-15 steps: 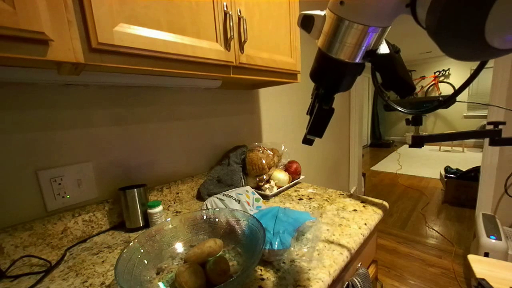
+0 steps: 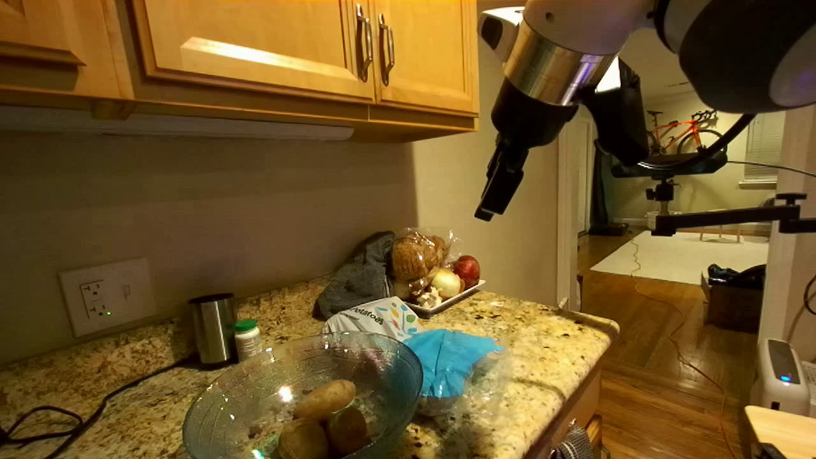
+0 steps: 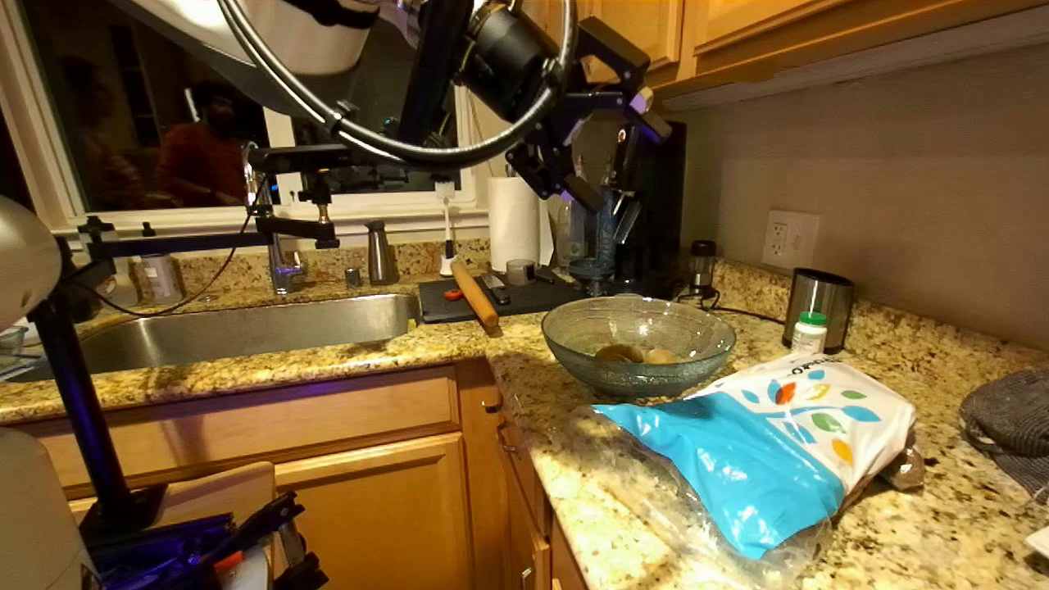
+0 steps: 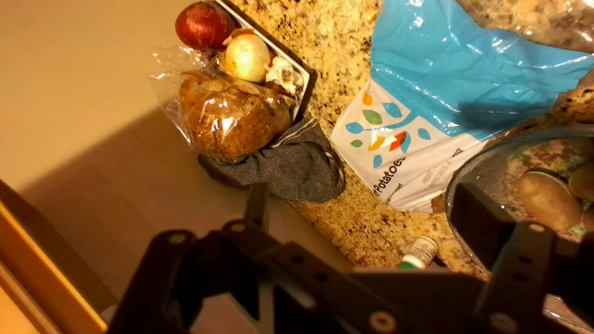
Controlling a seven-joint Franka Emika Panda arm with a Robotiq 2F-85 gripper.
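Note:
High above the counter, my gripper (image 3: 621, 165) is open and empty; its two fingers stand wide apart, one fingertip (image 4: 256, 205) at the left in the wrist view. A glass bowl (image 3: 639, 375) rests on the counter with several potatoes (image 2: 325, 400) inside. Beside it lies a blue and white potato bag (image 3: 733, 467), crumpled, its clear part spread toward the counter's front edge. Farther along, a white tray (image 2: 474, 289) bears a red onion (image 4: 204, 25), a pale onion (image 4: 247, 56), garlic (image 4: 284, 74) and a brown item in clear plastic (image 4: 234, 114).
A dark cloth (image 4: 298, 161) lies by the tray. Near the wall stand a steel canister (image 2: 213, 329) and a green-capped bottle (image 2: 247, 340). Wooden cabinets (image 2: 252, 46) overhang the counter's wall side. A rolling pin (image 3: 474, 293) lies near the sink (image 3: 246, 334).
In exterior view 1, my gripper has shifted slightly up and to the left, its tilt changing a little. The bowl, bag and tray have stayed where they were.

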